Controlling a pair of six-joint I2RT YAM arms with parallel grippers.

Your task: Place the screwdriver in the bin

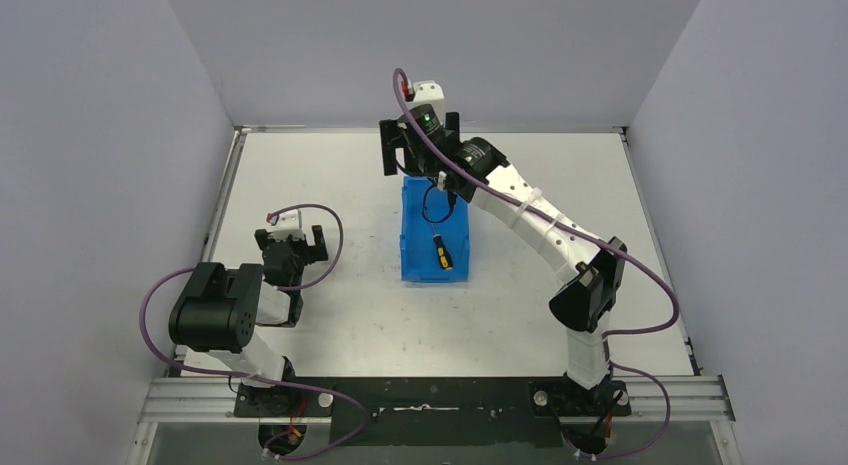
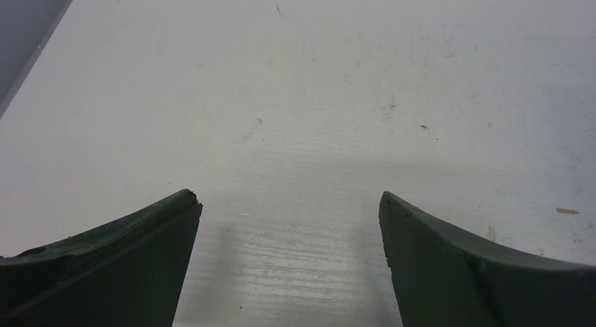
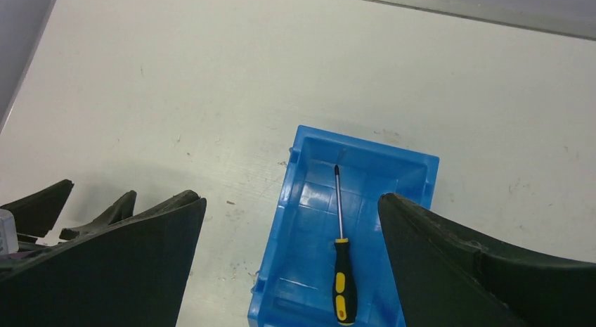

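A screwdriver [image 3: 343,265] with a black and yellow handle and a thin metal shaft lies flat inside the blue bin [image 3: 275,232]. In the top view the screwdriver's handle [image 1: 443,253] shows near the front of the bin [image 1: 413,270], whose far end is hidden under my right arm. Raised above that far end, my right gripper is open and empty. Over bare table on the left, my left gripper also stands open, with nothing between its fingers.
White table [image 1: 340,175] surrounds the bin and is clear on both sides. A rail [image 3: 492,19] runs along the table's far edge. Dark tips of the other gripper show at the left in the right wrist view.
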